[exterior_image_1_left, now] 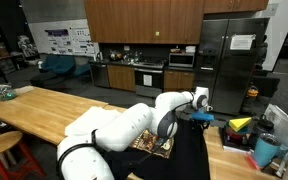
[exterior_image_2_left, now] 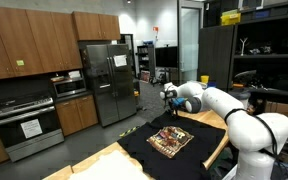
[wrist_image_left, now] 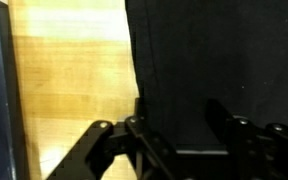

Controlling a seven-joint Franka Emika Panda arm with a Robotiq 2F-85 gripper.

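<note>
My gripper hangs over the right edge of a black cloth (wrist_image_left: pixel 224 60), beside bare wood tabletop (wrist_image_left: pixel 79 60). Its two dark fingers stand apart in the wrist view, with only cloth showing between them. Exterior view 1 has the gripper (exterior_image_1_left: pixel 202 118) small and dark at the cloth's far right, so its height is hard to judge. A brown patterned picture is printed on the cloth. The arm hides part of it in exterior view 1.
Right of the cloth stand a stack of coloured containers (exterior_image_1_left: pixel 238 125), a dark bin (exterior_image_1_left: pixel 277 128) and a blue can (exterior_image_1_left: pixel 267 151). A red stool (exterior_image_1_left: pixel 2 145) is at the left. The front part of the cloth (exterior_image_1_left: pixel 189 160) is clear.
</note>
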